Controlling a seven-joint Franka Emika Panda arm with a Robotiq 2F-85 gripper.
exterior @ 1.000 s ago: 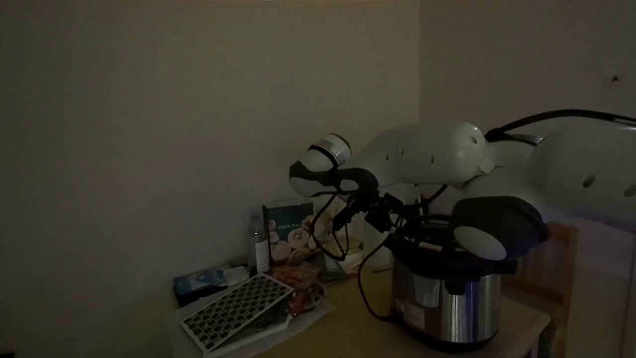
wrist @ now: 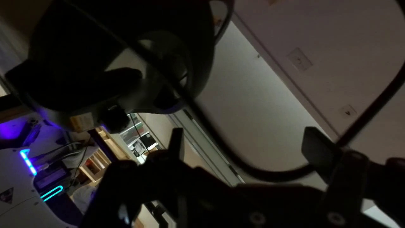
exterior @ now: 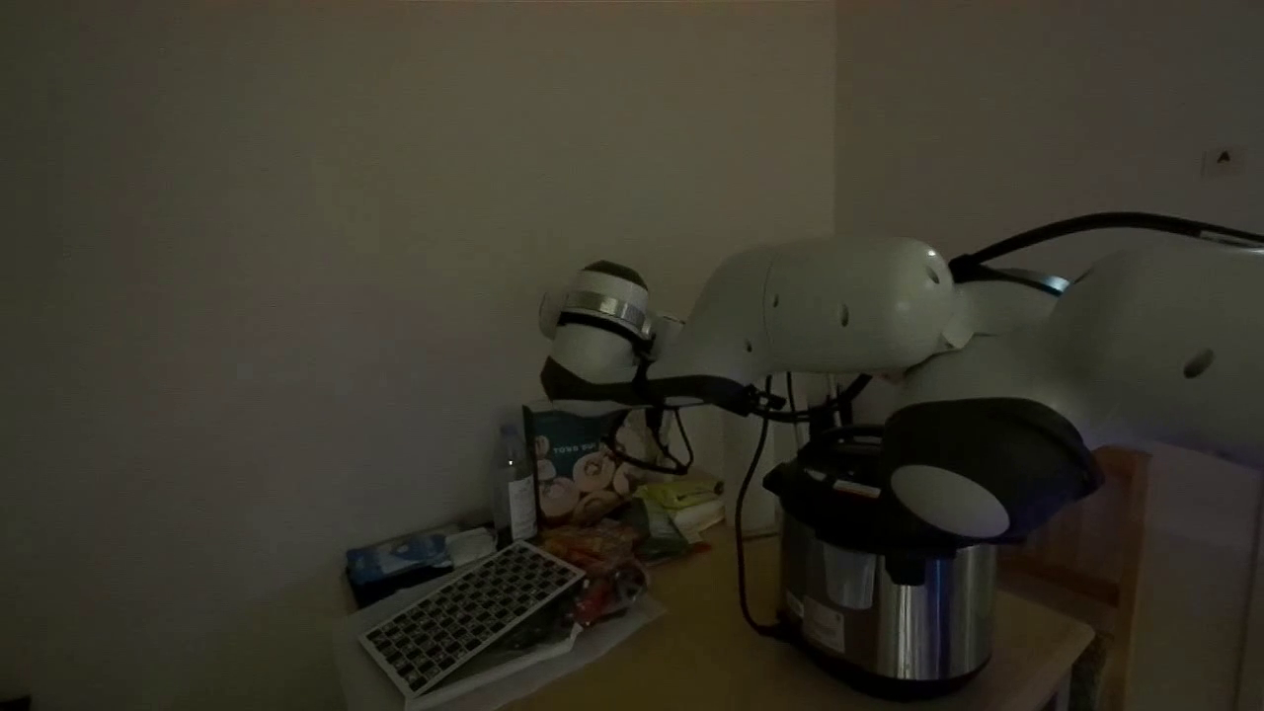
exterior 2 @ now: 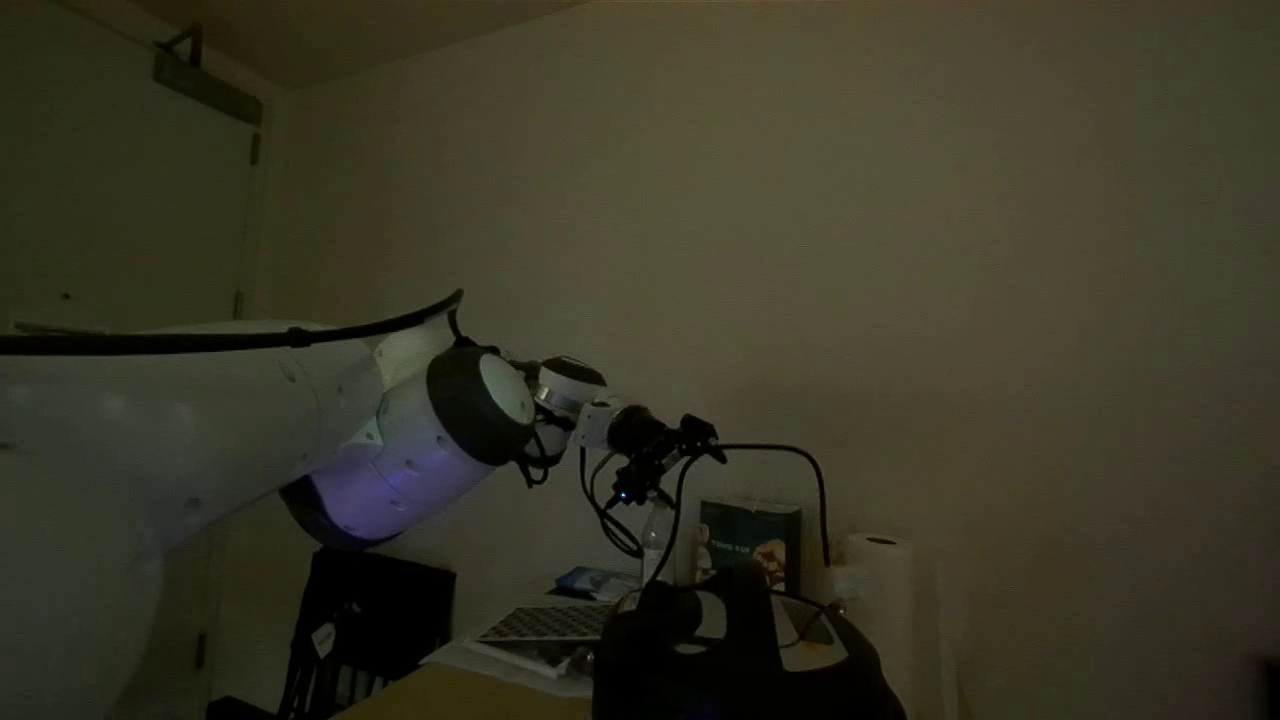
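Note:
A silver electric cooker (exterior: 889, 622) with a black lid (exterior: 835, 474) stands on the table. In the wrist view, a large dark shape with a handle, apparently the lid, fills the upper left. My gripper is open, its dark fingers wide apart. A black cord (wrist: 224, 146) loops across the gap and passes behind the right finger; whether it touches is hard to tell. Exterior view 2 shows the gripper raised above the table, with the cord (exterior 2: 780, 450) arching to its right. In exterior view 1 the arm mostly hides the gripper.
A tilted black-and-white grid panel (exterior: 471, 616), a clear bottle (exterior: 515, 492), a green food bag (exterior: 581, 462) and several packets crowd the table's wall side. A paper roll (exterior 2: 876, 600) stands at the right. Bare tabletop (exterior: 681, 640) shows before the cooker. The room is dim.
The wrist has swung left and turned, taking the gripper from beside the cooker's lid to behind the arm in exterior view 1. The cord's visible stretch now rises higher and straighter.

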